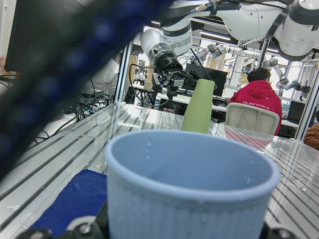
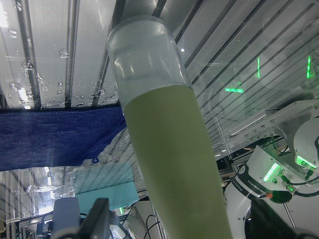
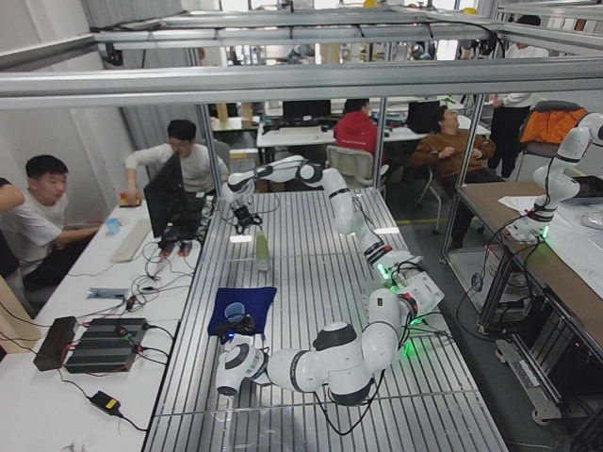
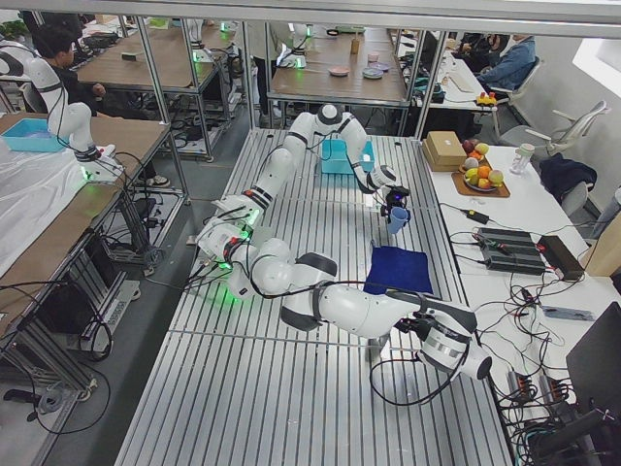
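A light blue cup (image 3: 236, 312) (image 4: 397, 220) (image 1: 192, 199) is at my left gripper (image 3: 236, 330) (image 4: 395, 202), raised over the navy cloth (image 3: 259, 301) (image 4: 396, 267) and filling the lower left wrist view; whether the fingers grip it is hard to tell. A tall green bottle with a clear base stands on the slatted table. My right gripper (image 3: 247, 220) is above and behind the bottle in the camera left view, apart from it, its fingers low at either side of the right wrist view.
A teal bin (image 4: 340, 165) stands at one end of the slatted table (image 3: 311, 264). A side desk (image 3: 38, 405) holds monitors, cables, black boxes and, in the camera right view, a plate of fruit (image 4: 483, 178).
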